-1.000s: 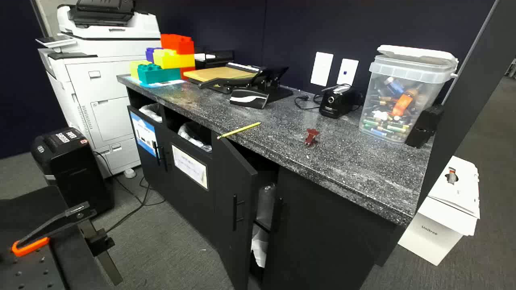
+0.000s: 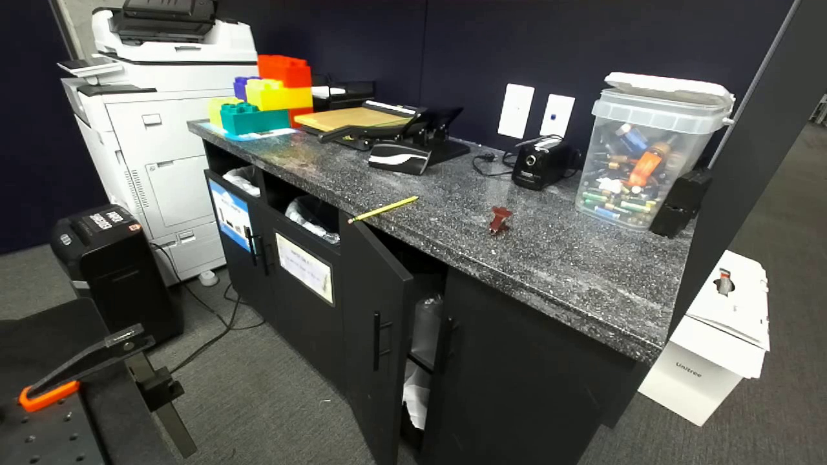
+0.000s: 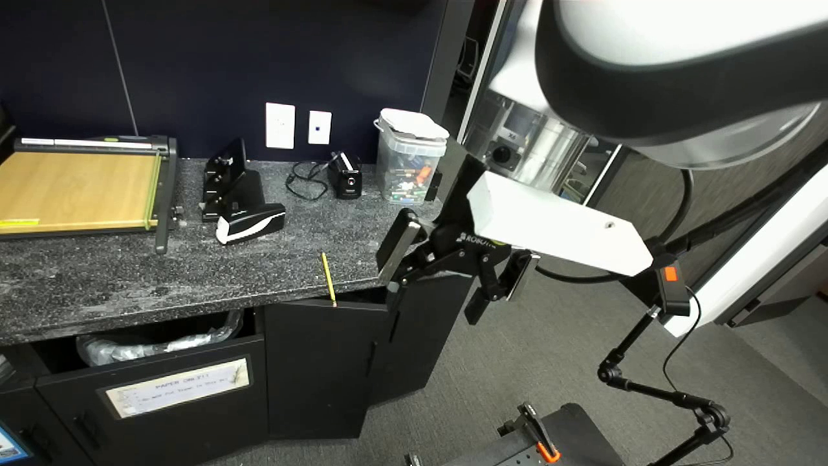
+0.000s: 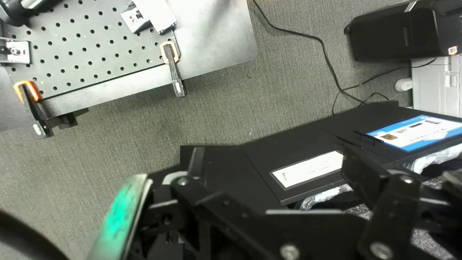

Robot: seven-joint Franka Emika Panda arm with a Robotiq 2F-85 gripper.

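Note:
My gripper (image 3: 459, 272) hangs in front of the counter's right part, open, with nothing between its fingers. In the wrist view its dark fingers (image 4: 364, 173) stand wide apart over the cabinet fronts and carpet. A yellow pencil (image 2: 384, 209) lies at the counter's front edge, one end jutting past it; from the other side, the pencil (image 3: 328, 278) is left of my gripper, apart from it. A dark red clip (image 2: 500, 219) rests on the countertop (image 2: 574, 263). Below, one cabinet door (image 2: 377, 333) stands ajar, showing plastic-wrapped contents (image 2: 426, 329).
A lidded clear bucket of batteries (image 2: 643, 163), a black pencil sharpener (image 2: 539, 164), a stapler (image 2: 399, 157), a paper trimmer (image 3: 77, 186) and toy blocks (image 2: 267, 93) occupy the counter. A clamped perforated table (image 4: 104, 52) stands opposite, with carpet between.

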